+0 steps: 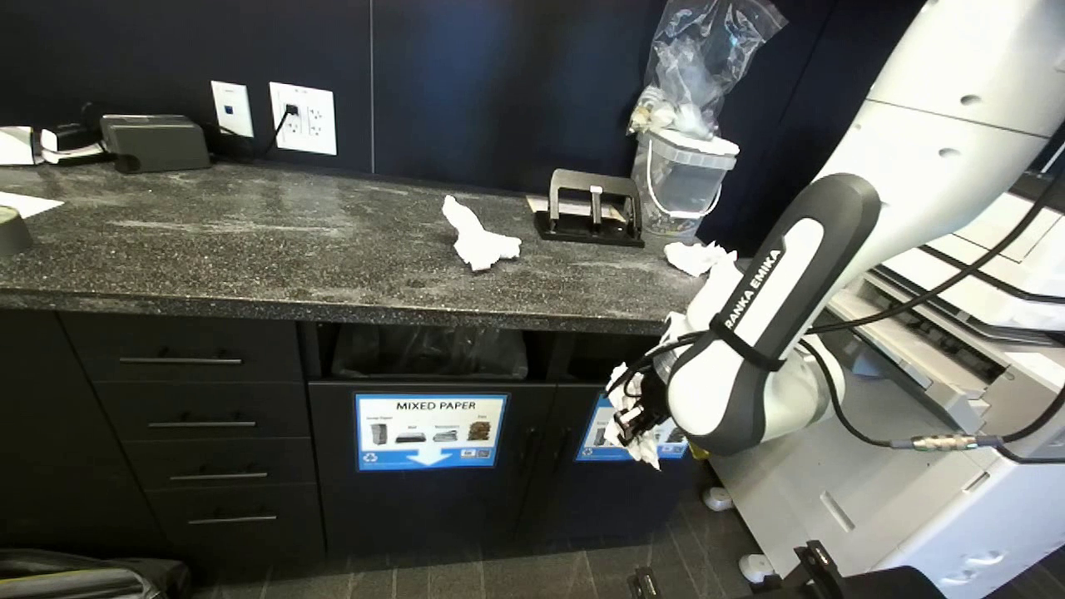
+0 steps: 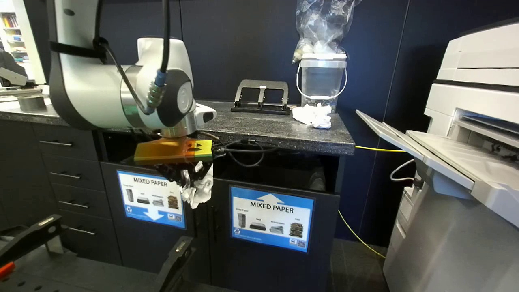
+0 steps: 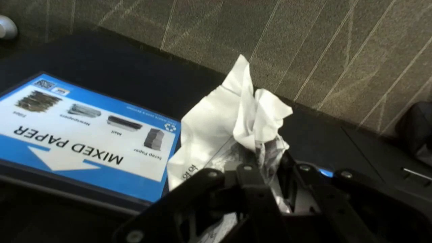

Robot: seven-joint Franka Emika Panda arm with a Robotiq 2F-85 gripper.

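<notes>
My gripper is shut on a crumpled white paper [image 3: 218, 121], which sticks out beyond the fingertips in the wrist view. In the first exterior view the gripper [image 1: 631, 421] and its paper hang below counter height, in front of the right cabinet door. A second crumpled paper [image 1: 479, 238] lies on the counter [image 1: 329, 249], left of the hole punch. Another wad of paper [image 2: 314, 116] rests near the counter's right end, before the clear bucket. Two dark bin openings run under the counter; the left one [image 1: 429, 351] shows a bin bag.
A black hole punch [image 1: 591, 210] and a lidded bucket [image 1: 681, 180] stand at the back of the counter. To the right is a large printer [image 2: 467, 126] with trays jutting out. Two cabinet doors bear "MIXED PAPER" signs [image 2: 271, 219]. The counter's left middle is clear.
</notes>
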